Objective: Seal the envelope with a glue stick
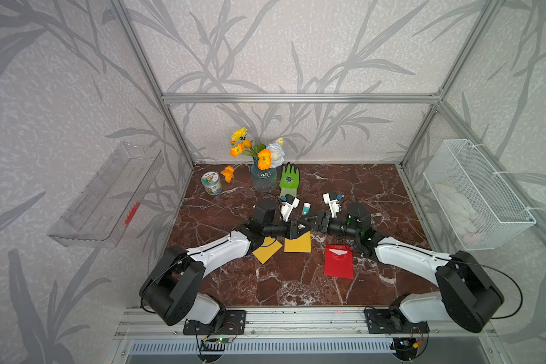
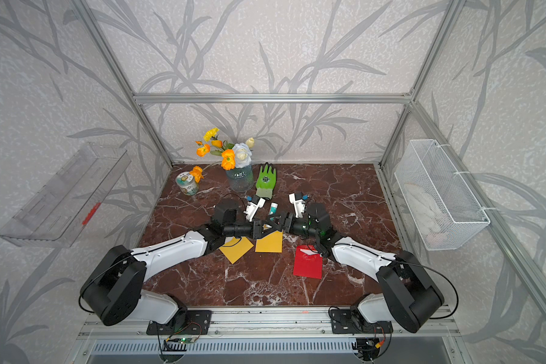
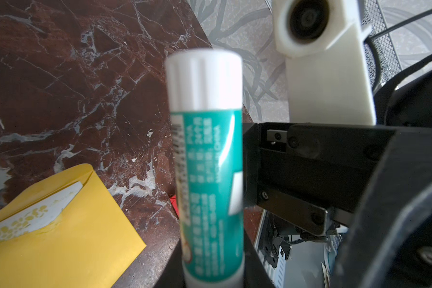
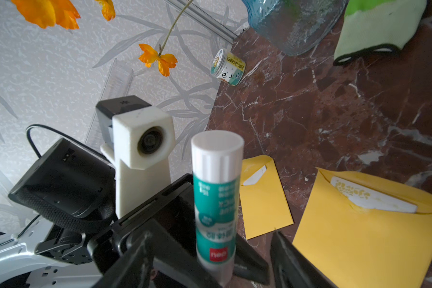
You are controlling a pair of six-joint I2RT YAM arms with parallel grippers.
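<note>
The glue stick [image 3: 208, 192], teal with a white cap on top, stands upright with my left gripper shut on its lower end. My right gripper is open, one finger on each side of the stick in its own view. Whether its fingers touch the stick cannot be told. In the top left view the stick [image 1: 306, 208] rises between the two grippers. A yellow envelope [image 1: 297, 244] lies below them, its flap up and a white card [image 4: 369, 195] peeking out. Another yellow envelope [image 1: 267, 249] lies left, and a red envelope [image 1: 338, 267] right.
A green glove [image 1: 290, 177] and a glass vase [image 1: 264, 179] of flowers stand at the back, beside a can [image 1: 211, 183]. A white wire basket hangs at the right side, and a clear plastic tray at the left. The table front is mostly clear.
</note>
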